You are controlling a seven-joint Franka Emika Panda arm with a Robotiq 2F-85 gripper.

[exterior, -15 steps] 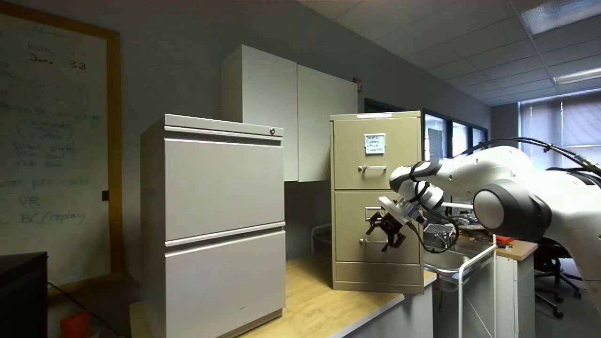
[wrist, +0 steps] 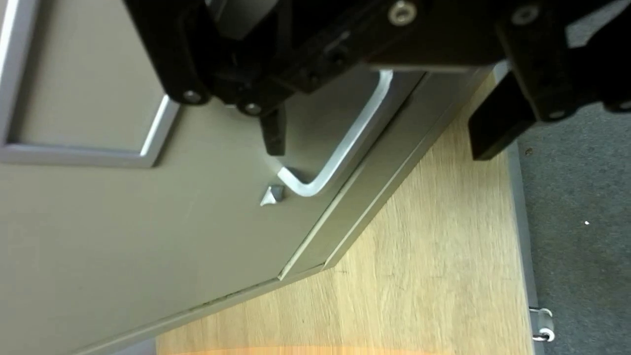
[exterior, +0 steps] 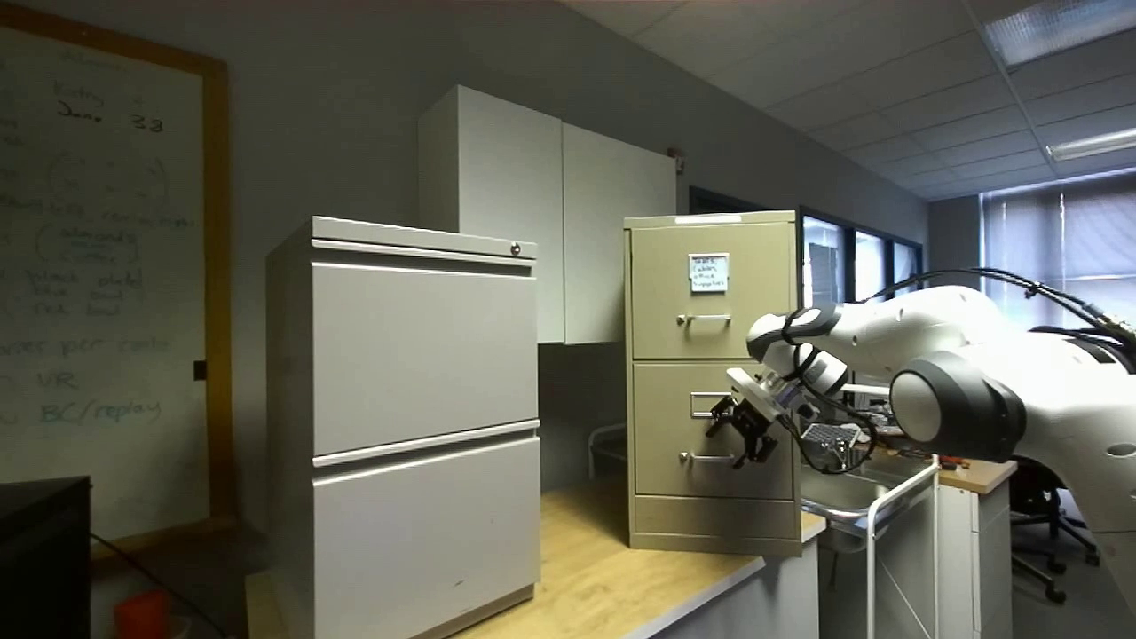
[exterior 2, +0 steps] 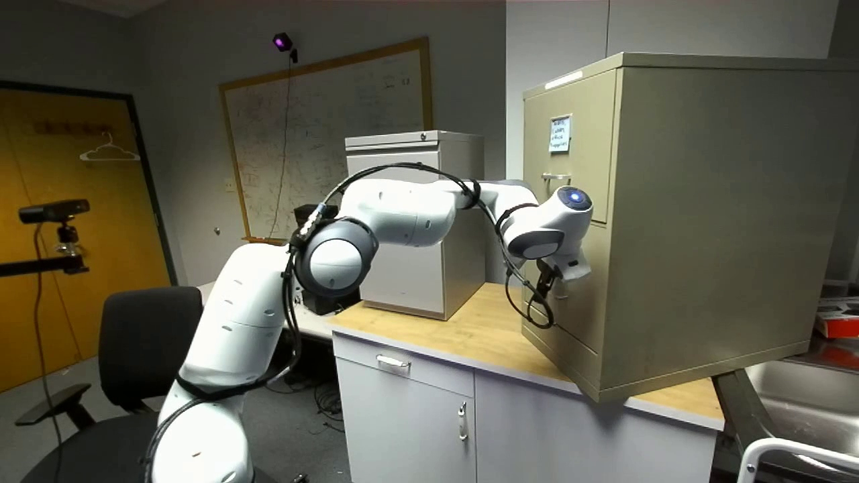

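Note:
A beige two-drawer filing cabinet [exterior: 662, 426] stands on the wooden counter, both drawers closed. In front of its lower drawer hangs my gripper [exterior: 734, 447], open, its fingers spread wide. The lower drawer's silver handle [wrist: 349, 142] crosses the wrist view beneath the fingers, with a small lock [wrist: 272, 195] near its end. One dark fingertip [wrist: 273, 137] appears over the drawer face beside the handle; the other is out toward the counter side. Nothing is held, and contact with the handle cannot be made out. In exterior view 2 my wrist largely hides the fingers.
A grey two-drawer cabinet [exterior: 426, 362] stands left on the same counter [exterior: 580, 575], with bare wood between the cabinets. A sink [exterior 2: 805, 402] and white rail [exterior: 905, 495] lie beyond the beige cabinet. The upper drawer has its own handle [exterior: 705, 318].
In exterior view 1, the gripper and wrist have shifted slightly right across the lower drawer's front. Both cabinets look unmoved, and the drawers remain closed.

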